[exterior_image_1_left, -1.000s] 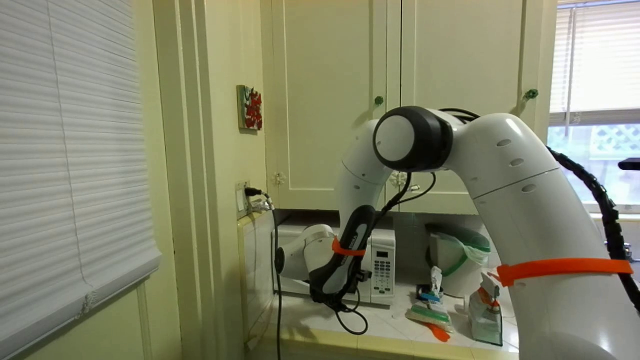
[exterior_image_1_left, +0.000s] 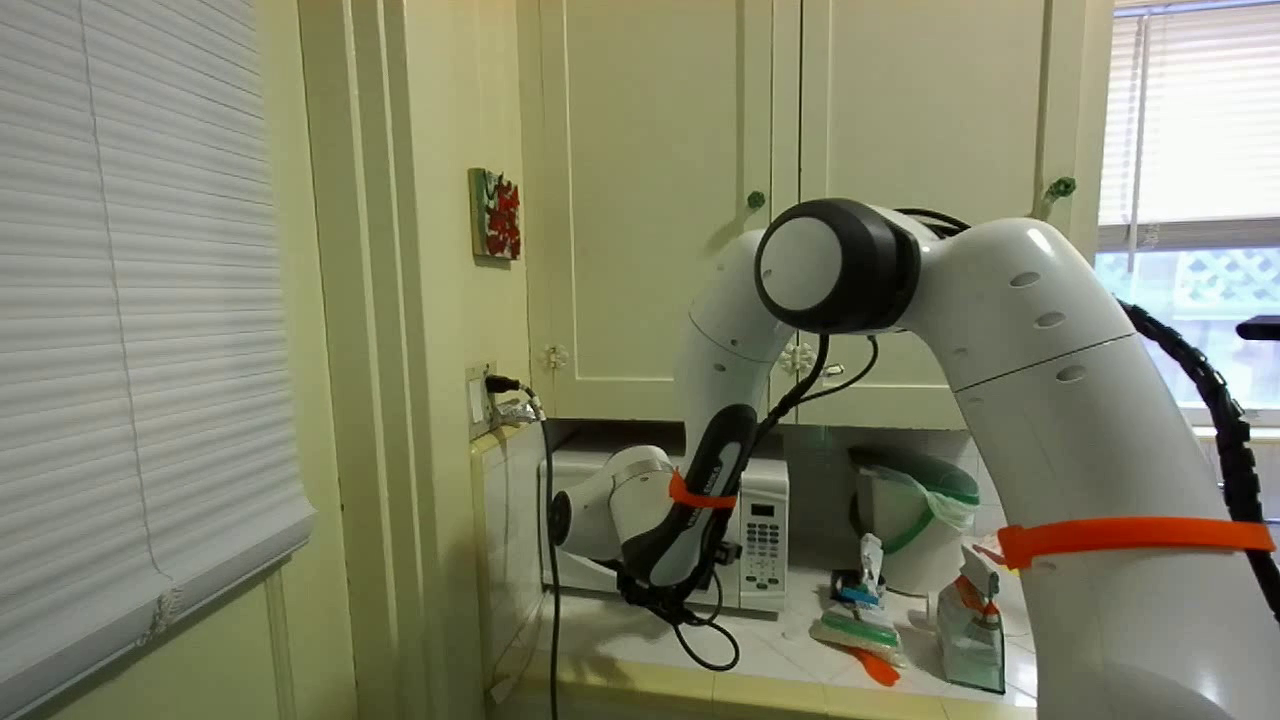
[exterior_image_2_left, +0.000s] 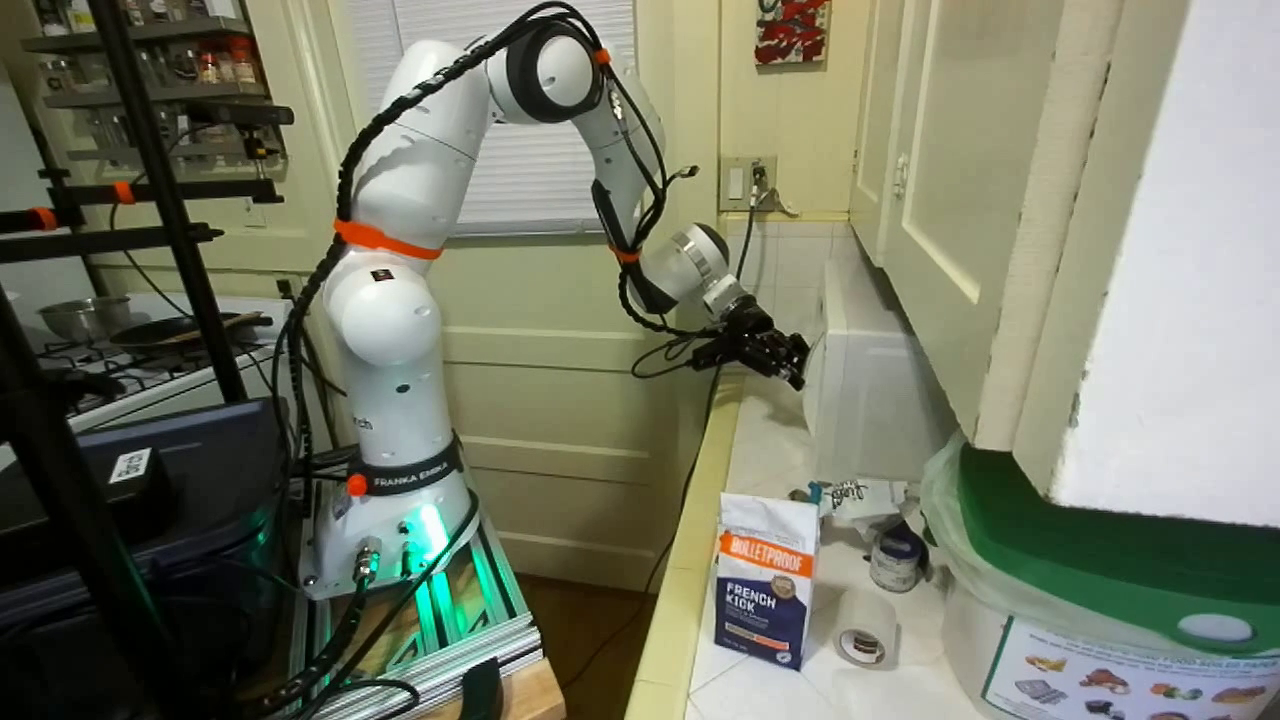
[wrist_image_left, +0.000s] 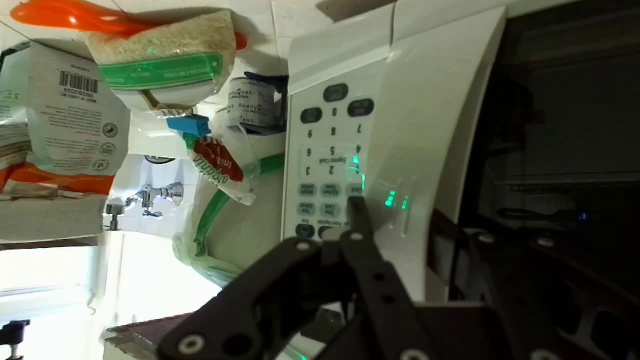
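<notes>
A white microwave (exterior_image_2_left: 882, 384) stands on the counter, with its keypad (wrist_image_left: 331, 150) appearing upside down in the wrist view. Between the keypad and the dark door window (wrist_image_left: 558, 132) runs the raised white door handle (wrist_image_left: 435, 126). My gripper straddles this handle, one finger (wrist_image_left: 358, 219) over the keypad side and the other by the window side, and is shut on it. Exterior view 2 has the gripper (exterior_image_2_left: 792, 358) up against the microwave's front. In exterior view 1 the arm hides the fingers; whether the door is ajar cannot be told.
Beside the microwave are a coffee bag (exterior_image_2_left: 765, 582), a tape roll (exterior_image_2_left: 866, 630), a clipped food bag (wrist_image_left: 165, 63), an orange utensil (wrist_image_left: 78, 17) and a green-lidded bin (exterior_image_2_left: 1116, 552). Cabinets (exterior_image_2_left: 960, 180) hang above. A cord (exterior_image_1_left: 548, 504) hangs at the left.
The arm's elbow has risen slightly and shifted a little to the right. The wrist by the microwave has barely moved.
</notes>
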